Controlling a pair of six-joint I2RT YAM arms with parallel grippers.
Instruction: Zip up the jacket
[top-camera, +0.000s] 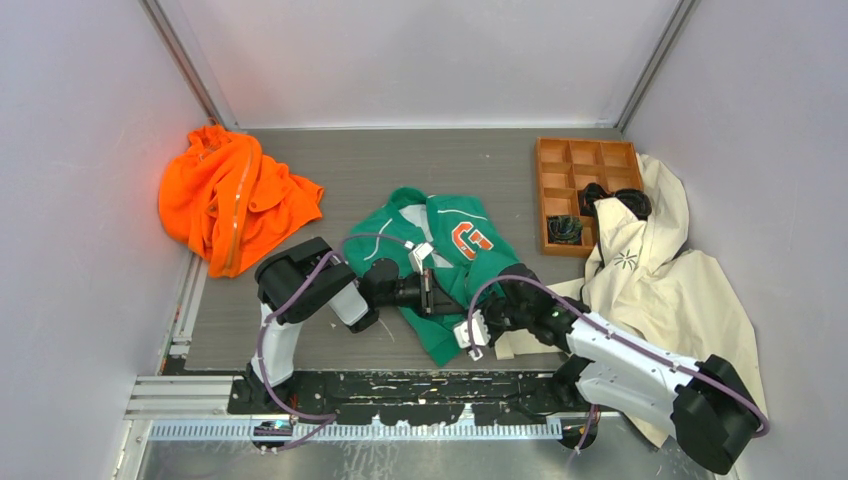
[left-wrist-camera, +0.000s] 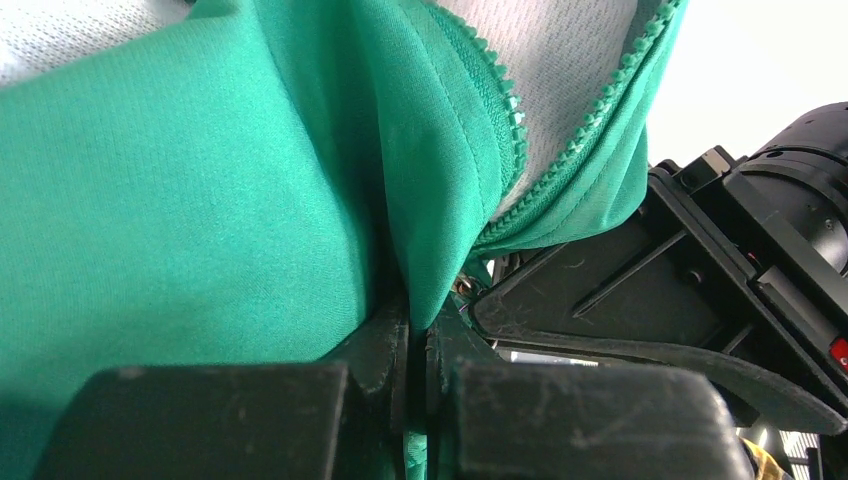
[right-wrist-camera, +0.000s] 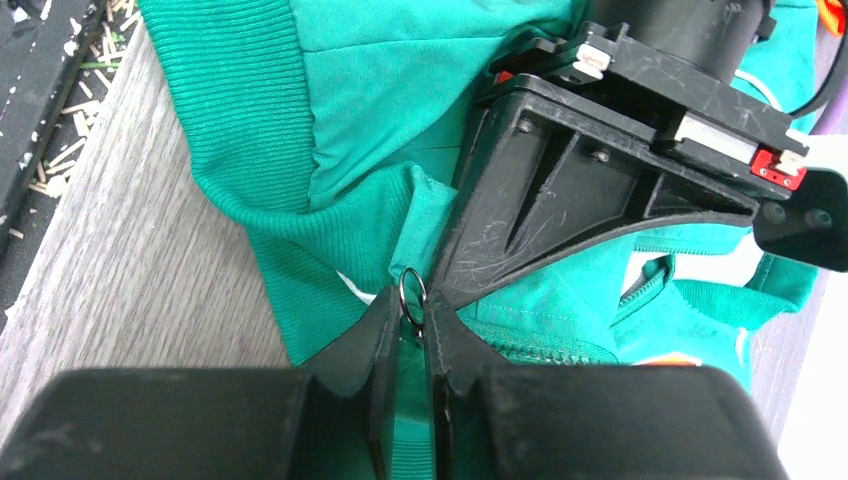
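Observation:
The green jacket (top-camera: 470, 240) lies rumpled in the middle of the table. In the left wrist view my left gripper is shut on a fold of green fabric (left-wrist-camera: 430, 170), near the toothed zipper edge (left-wrist-camera: 590, 130). In the right wrist view my right gripper is shut on a small metal ring (right-wrist-camera: 403, 285), apparently the zipper pull, low on the jacket by the ribbed hem (right-wrist-camera: 230, 100). The two grippers meet closely at the jacket's lower part, and the slider itself is mostly hidden.
An orange garment (top-camera: 230, 200) lies at the left. A wooden compartment tray (top-camera: 555, 170) with dark items sits back right, beside a cream garment (top-camera: 680, 310). Bare table shows behind the jacket. Walls bound both sides and the back.

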